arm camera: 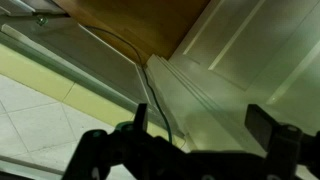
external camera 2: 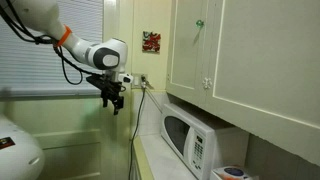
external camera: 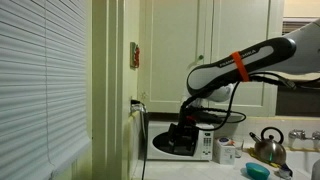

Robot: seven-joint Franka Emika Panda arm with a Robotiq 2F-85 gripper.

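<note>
My gripper (external camera: 178, 137) hangs in front of the white microwave (external camera: 160, 143) in the first exterior view, hiding part of its front. In the second exterior view the gripper (external camera 2: 113, 104) is up near the window wall, apart from the microwave (external camera 2: 193, 136) on the counter. The wrist view shows the gripper open, its dark fingers (arm camera: 137, 122) wide apart with no object between them. Beyond them a dark cable (arm camera: 153, 95) runs across pale panels and edges.
A kettle (external camera: 268, 147), a teal bowl (external camera: 257, 171) and a white container (external camera: 226, 150) stand right of the microwave. Cabinets (external camera 2: 245, 65) overhang the counter (external camera 2: 158, 158). A cord (external camera 2: 135, 125) hangs down the wall; blinds (external camera: 42, 85) cover the window.
</note>
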